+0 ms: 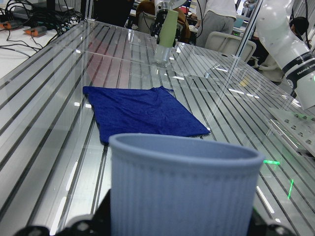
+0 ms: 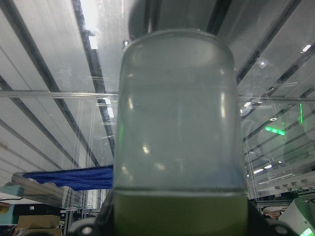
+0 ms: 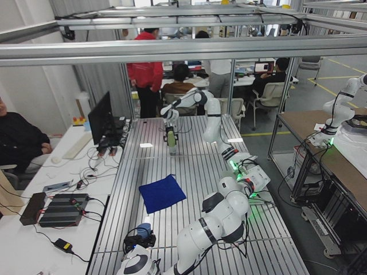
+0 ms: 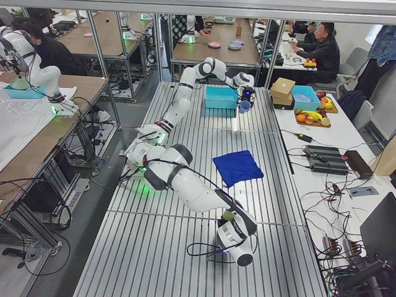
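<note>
A blue ribbed cup [image 1: 182, 191] fills the lower left wrist view, held in my left gripper [image 4: 245, 101]; it also shows in camera left view [image 3: 143, 229]. My right gripper [image 3: 171, 134] is shut on a green-banded clear bottle [image 2: 179, 137], upright at the far end of the table in camera left view. The fingers of both are mostly hidden behind what they hold. A dark blue cloth [image 3: 161, 193] lies flat on the slatted table [image 3: 143, 172] between the two arms, with neither gripper over it.
A cyan bin [image 4: 221, 96] stands beside the left gripper. Boxes [image 4: 282, 90], fruit trays and cabled electronics [image 4: 328, 161] occupy the white side table. The slatted surface around the cloth is mostly clear.
</note>
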